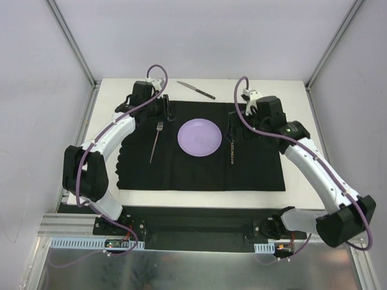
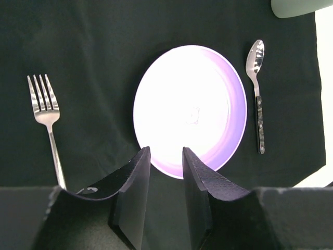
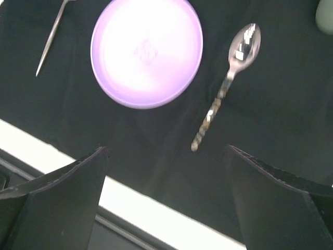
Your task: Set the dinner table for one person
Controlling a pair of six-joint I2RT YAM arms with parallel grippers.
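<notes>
A lilac plate lies mid-mat, a fork to its left and a spoon to its right, partly hidden by the right arm in the top view. A knife lies on the white strip behind the mat. A green cup shows at the edge of both wrist views. My left gripper is above the mat, part open with nothing between its fingers. My right gripper stands open and empty above the spoon's side of the mat.
The black mat covers most of the white table. Its front corners are clear. Walls and rails border the table.
</notes>
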